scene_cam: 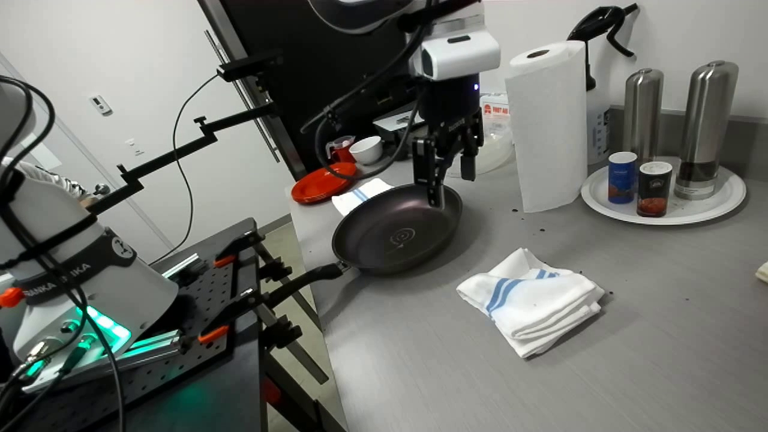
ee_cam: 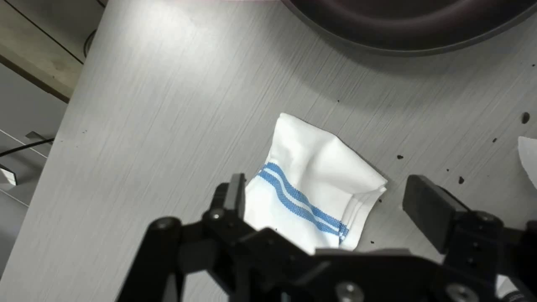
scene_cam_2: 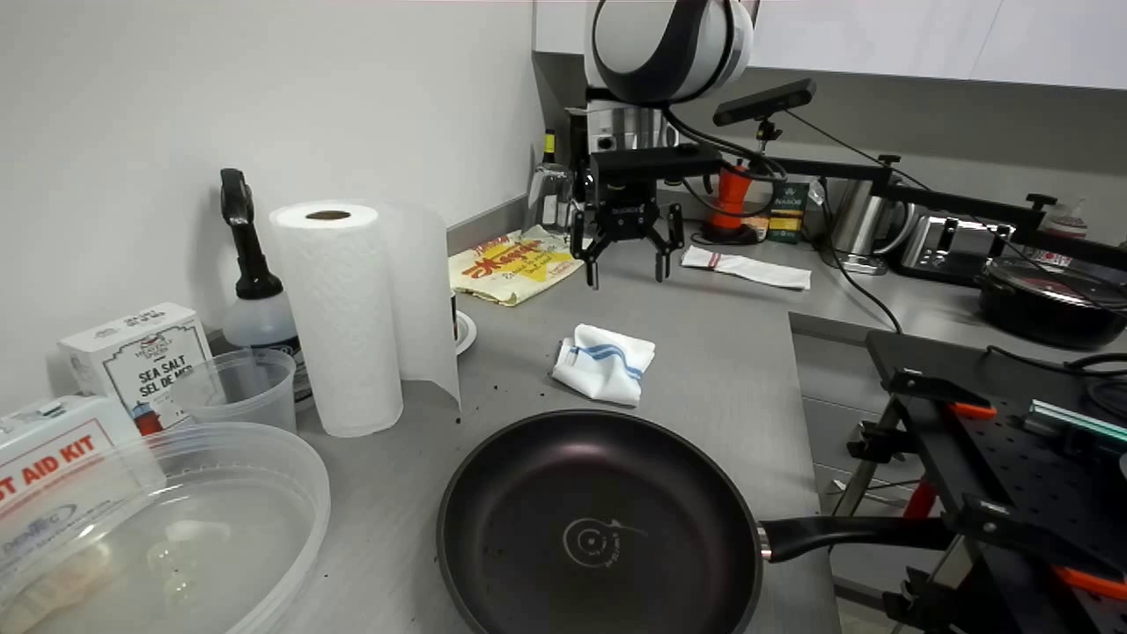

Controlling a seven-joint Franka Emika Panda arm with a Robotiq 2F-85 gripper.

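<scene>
A folded white towel with blue stripes (scene_cam: 531,301) lies flat on the grey counter. High over it hangs my gripper (scene_cam_2: 628,276), pointing down and well clear of the counter. Seen from the wrist, the towel (ee_cam: 312,186) shows below, between two widely parted fingers; part of it is hidden behind the gripper body. Nothing is held. A black frying pan (scene_cam_2: 592,518) rests beside the towel, empty, its handle (scene_cam_2: 856,535) reaching past the counter's edge.
A paper towel roll (scene_cam: 547,129) stands near the wall, by a white plate (scene_cam: 677,216) carrying grinders and two small shakers. Clear plastic tubs (scene_cam_2: 243,475) are beyond the pan, and a red plate lies at the far end. Bare counter surrounds the towel.
</scene>
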